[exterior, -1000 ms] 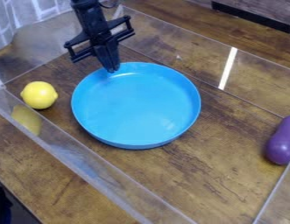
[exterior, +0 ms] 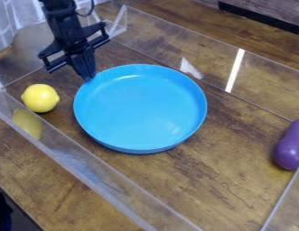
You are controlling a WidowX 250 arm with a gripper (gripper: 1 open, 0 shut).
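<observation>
My black gripper (exterior: pixel 84 63) hangs at the upper left, just above the back-left rim of a round blue plate (exterior: pixel 141 106), its fingers pointing down; nothing shows between them and it looks shut. A yellow lemon (exterior: pixel 41 98) sits left of the plate. A purple eggplant (exterior: pixel 290 144) lies at the far right edge of the view.
A wooden table (exterior: pixel 200 180) holds everything, with clear low plastic walls along the left and right. The table in front of and right of the plate is bare.
My gripper has moved left and slightly down, away from above the plate toward the lemon's side. The plate, lemon and eggplant have not moved.
</observation>
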